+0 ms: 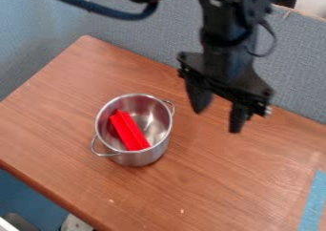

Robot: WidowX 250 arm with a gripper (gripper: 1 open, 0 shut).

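A steel pot (152,151) with two side handles stands on the wooden table (64,101), left of centre. A red object (129,131) lies inside it. My black gripper (218,111) is open above the table to the right of the pot and higher in the view, apart from it, with nothing visible between its fingers.
A grey padded barrier (299,63) runs along the back. A blue strip (314,199) lies at the right edge of the table. Bare wood surrounds the pot, with most free room on the right.
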